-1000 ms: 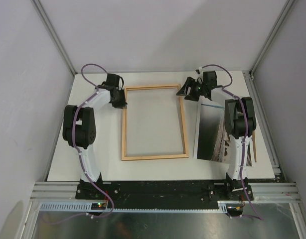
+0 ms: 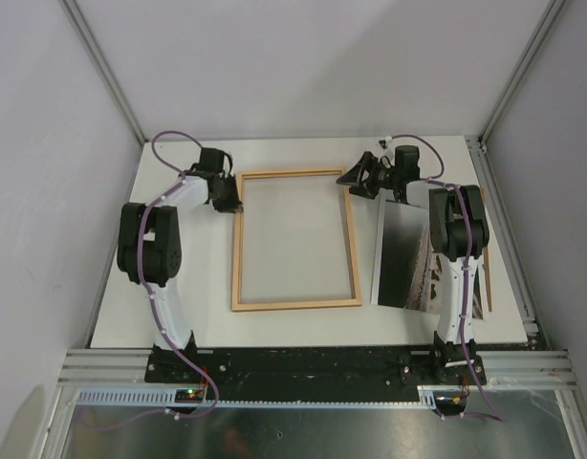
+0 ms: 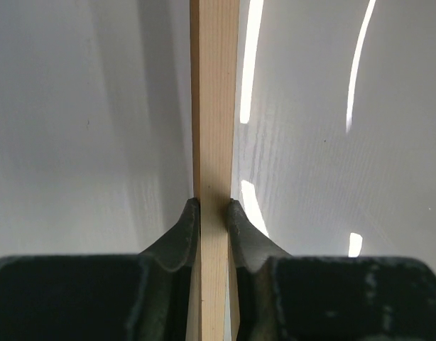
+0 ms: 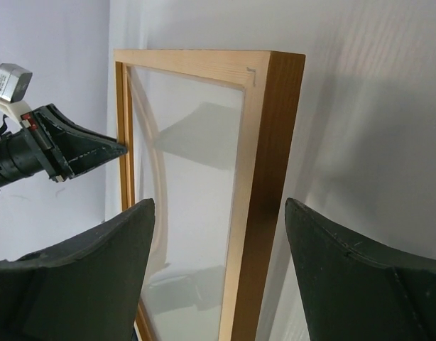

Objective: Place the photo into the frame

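Note:
The wooden frame [image 2: 295,305] with a clear pane [image 2: 293,239] lies mid-table. My left gripper [image 2: 234,205] is shut on its left side bar; in the left wrist view the fingertips [image 3: 189,220] clamp the bar [image 3: 214,99]. At the frame's top right corner, my right gripper [image 2: 351,180] stands open; in the right wrist view the wooden corner [image 4: 271,85] sits beyond and between its spread fingers. To the right, the photo [image 2: 408,277], a dark print, lies partly under the right arm.
A thin wooden strip [image 2: 488,282] lies at the table's right edge. The white table is clear left of the left arm and in front of the frame [image 2: 179,325].
The frame and both grippers have shifted slightly toward the front of the table, down in the top view, since about a second ago.

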